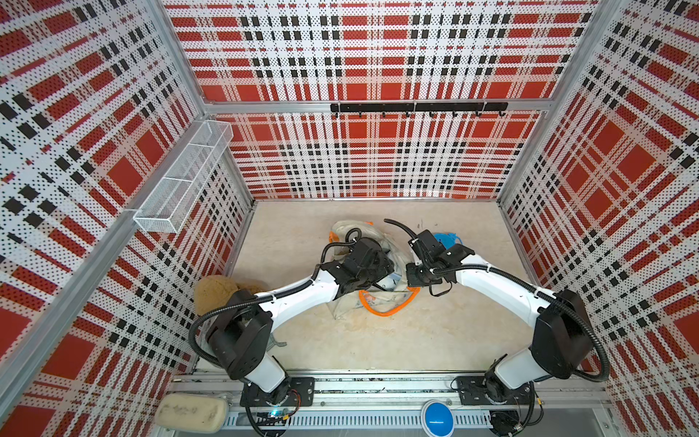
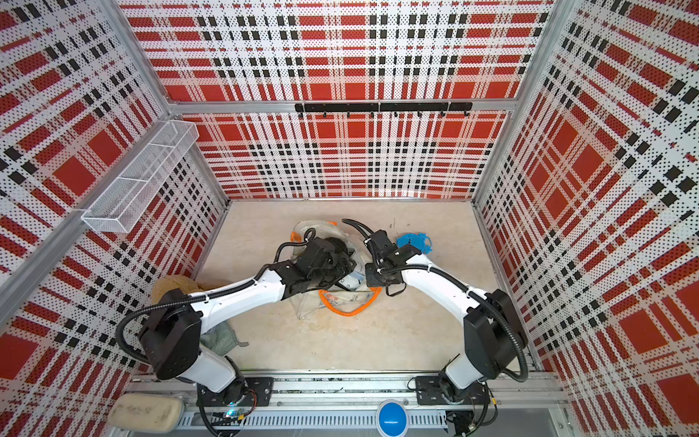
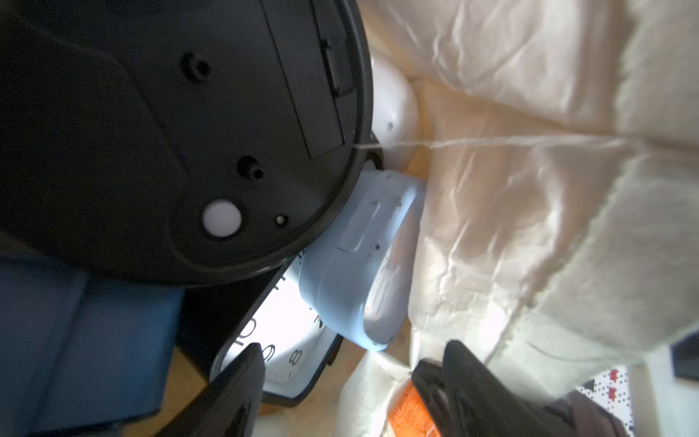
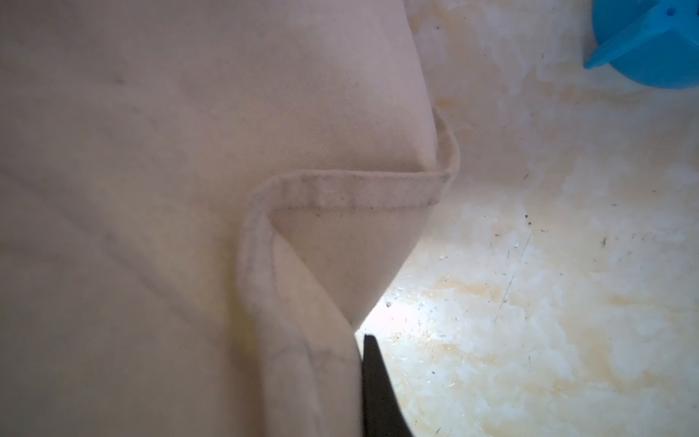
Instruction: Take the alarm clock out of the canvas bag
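The canvas bag [image 1: 342, 309], cream with orange handles, stands slumped mid-table, mouth open upward. Inside it, the left wrist view shows a clock [image 3: 273, 342] with a white numbered face in a dark rounded frame. A large black round object [image 3: 131, 145] and a light-blue band-like piece [image 3: 349, 255] partly cover it. My left gripper is open at the bag's mouth, its fingers apart with the clock's lower end beyond them. At the bag's right edge, my right gripper [image 1: 413, 276] is shut on the canvas; one dark finger [image 4: 382, 400] shows beside the folded hem.
A dark-blue object [image 3: 87, 342] sits left of the clock in the left wrist view. A blue item [image 1: 447, 239] lies right of the bag. The brown plush toy [image 1: 214, 291] sits at the left, partly behind my left arm. The table's front right is free.
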